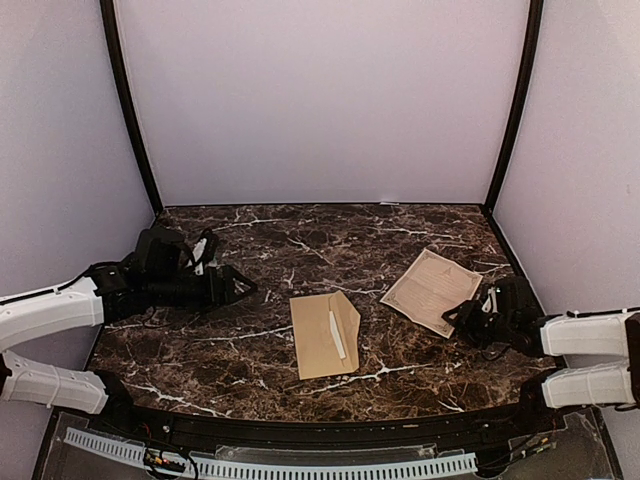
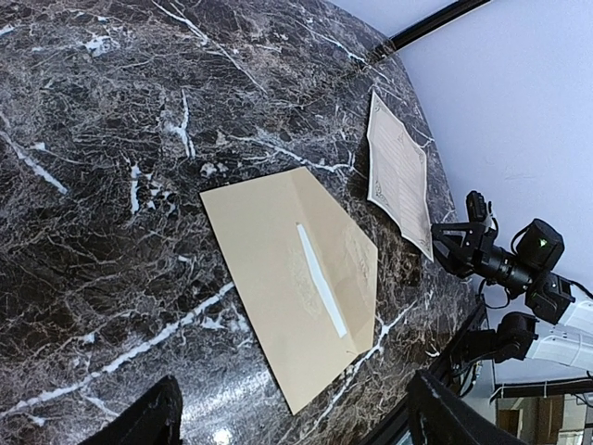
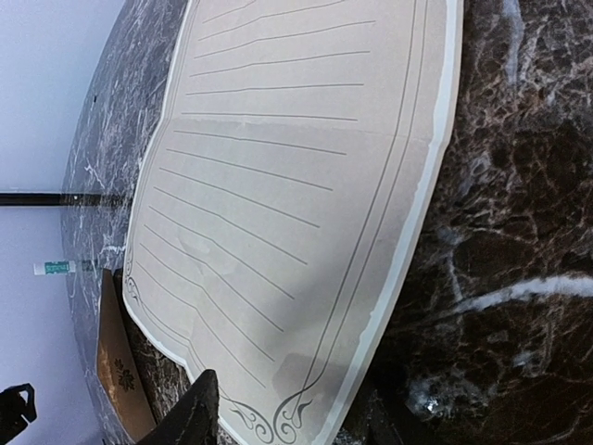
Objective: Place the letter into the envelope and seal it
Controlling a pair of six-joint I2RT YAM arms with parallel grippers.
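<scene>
The letter (image 1: 432,290), a cream sheet with printed lines and creases, lies flat on the right side of the table. The tan envelope (image 1: 312,340) rests near the middle, its flap (image 2: 347,250) folded out to the right and a white strip (image 2: 321,280) showing along it. At the letter's lower right edge is my right gripper, its fingers part open; one is on either side of the letter's near corner, and whether they touch the paper I cannot tell. Above the table's left side my left gripper (image 1: 240,288) hangs open and empty, clear of the envelope.
The dark marble table (image 1: 260,240) is bare at the back and between envelope and letter. White walls (image 1: 320,100) enclose it on the back and sides. A dark rail (image 1: 330,427) runs along the front edge.
</scene>
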